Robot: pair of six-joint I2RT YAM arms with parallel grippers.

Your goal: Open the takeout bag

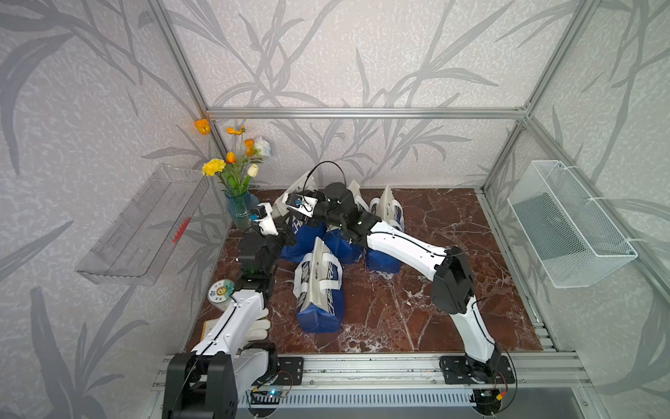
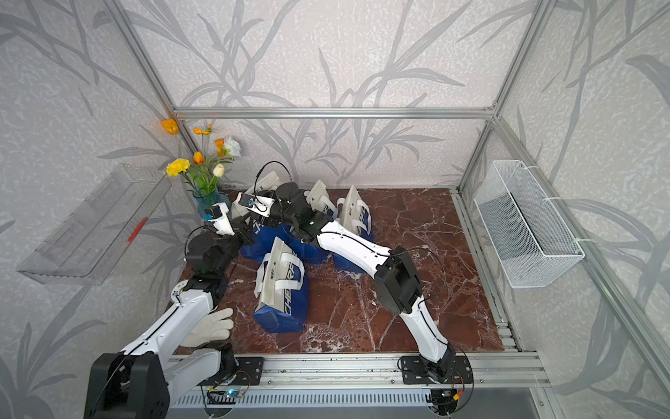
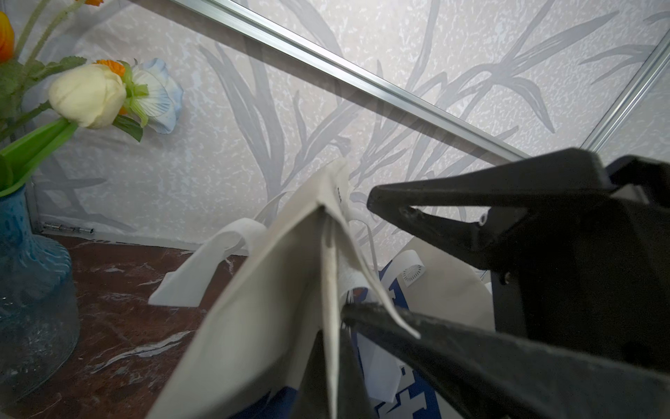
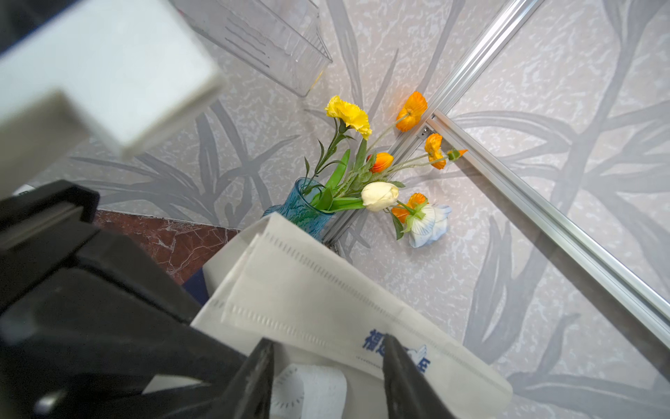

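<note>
The takeout bag [image 1: 300,237], blue with a white folded top [image 4: 307,293], stands at the back left. My left gripper [image 1: 284,230] is at the near side of its top; in the left wrist view a white edge of the paper top [image 3: 329,279] runs down at its fingertips, and whether it is pinched cannot be seen clearly. My right gripper is part open over the printed top flap, with a white handle piece showing between its fingers.
More bags stand to the right and in front [image 1: 319,314]. A vase of flowers [image 1: 239,208] is at the back left. A white wire basket hangs on the right side and a clear plastic tray on the left. The right of the table is otherwise clear.
</note>
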